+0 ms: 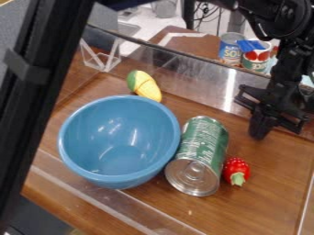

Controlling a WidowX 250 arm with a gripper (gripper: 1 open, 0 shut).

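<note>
A black gripper points down at the right of the wooden worktop, near the metal back edge, to the right of and above a green can; it looks shut, with nothing visible between its fingers. The can lies on its side beside a light blue bowl. A red strawberry lies just right of the can. A yellow-and-green corn cob lies behind the bowl.
Behind the metal edge stand several cans, among them a silver-blue one. A clear plastic bracket is at the back left. Bare wood lies at the front right.
</note>
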